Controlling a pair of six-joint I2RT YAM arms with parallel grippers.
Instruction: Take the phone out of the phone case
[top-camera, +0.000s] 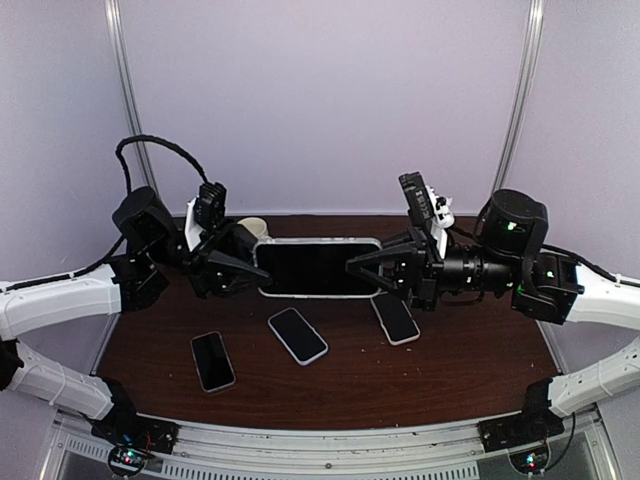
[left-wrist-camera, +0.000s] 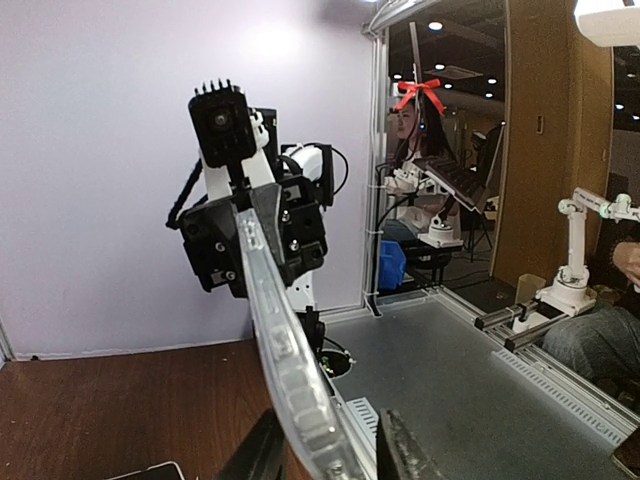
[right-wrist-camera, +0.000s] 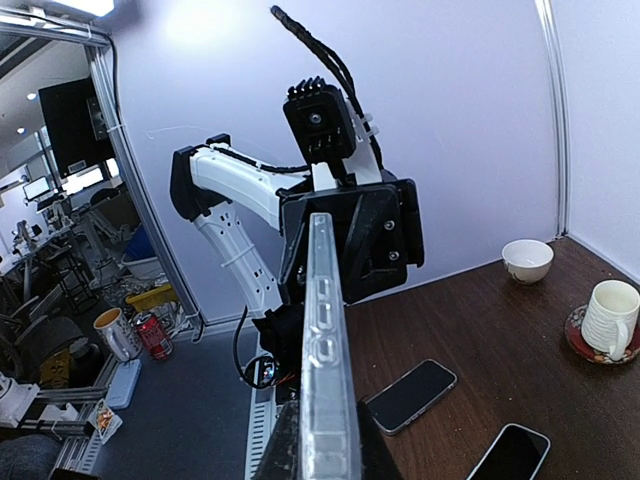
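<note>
A phone in a clear case (top-camera: 308, 268) is held upright in the air between both grippers, its dark screen toward the top camera. My right gripper (top-camera: 365, 268) is shut on its right end. My left gripper (top-camera: 250, 270) is at its left end, fingers around that end; whether they touch is unclear. Both wrist views show the cased phone edge-on, as a long translucent strip (left-wrist-camera: 285, 340) (right-wrist-camera: 325, 360).
Three phones (top-camera: 212, 360) (top-camera: 297, 335) (top-camera: 395, 318) lie on the wooden table (top-camera: 450, 380). A white mug (right-wrist-camera: 608, 318) on a saucer and a white bowl (right-wrist-camera: 527, 258) stand on it too.
</note>
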